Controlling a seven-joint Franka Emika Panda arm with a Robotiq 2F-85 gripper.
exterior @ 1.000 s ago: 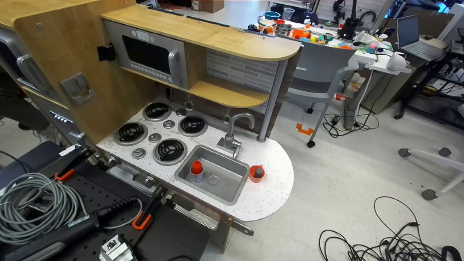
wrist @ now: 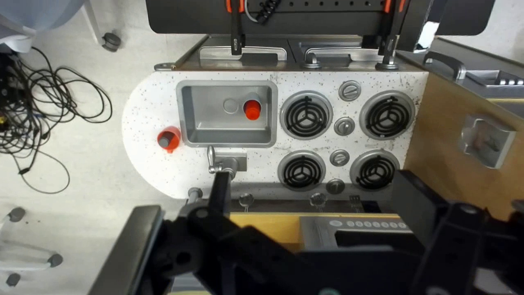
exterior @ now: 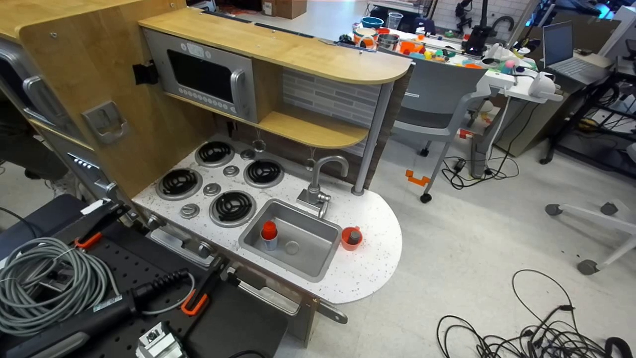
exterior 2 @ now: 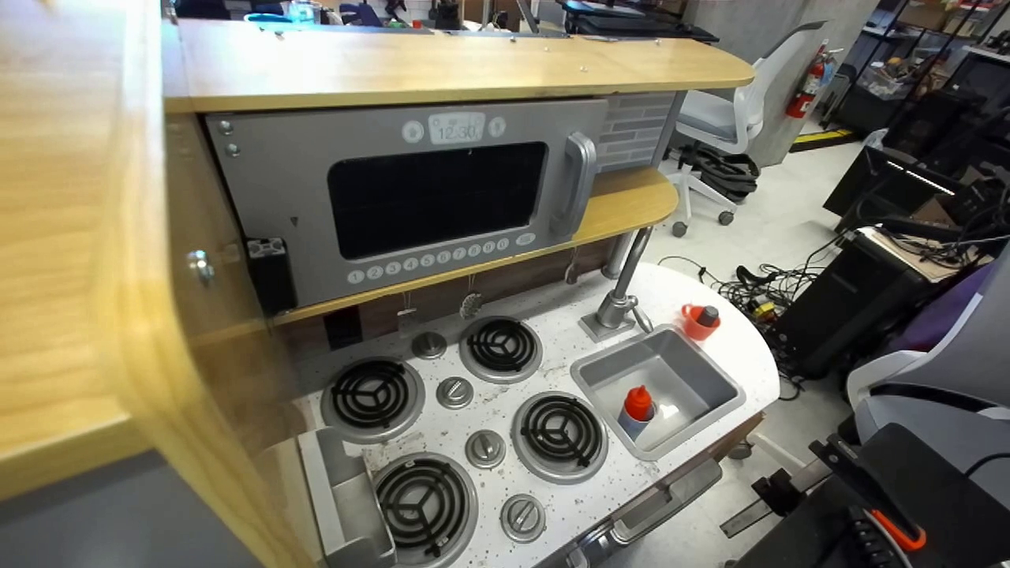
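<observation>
My gripper is open in the wrist view, its dark fingers spread wide apart with nothing between them. It hangs above the toy kitchen, over the microwave side. A cup with a red bottle [exterior: 269, 229] in it stands at one end of the grey sink [exterior: 304, 229]; the red top [wrist: 252, 110] also shows from above. On the white counter beside the sink sits an orange-red cup [exterior: 350, 238] holding a dark grey object [wrist: 165, 141]. Neither exterior view shows the arm or gripper.
Several black-coiled burners [exterior 2: 560, 436] and grey knobs fill the counter's other half. A faucet [exterior: 320, 182] rises behind the sink. The microwave [exterior 2: 407, 199] and wooden shelf [exterior: 316, 126] overhang the back. The counter's rounded end [wrist: 147, 167] has free room.
</observation>
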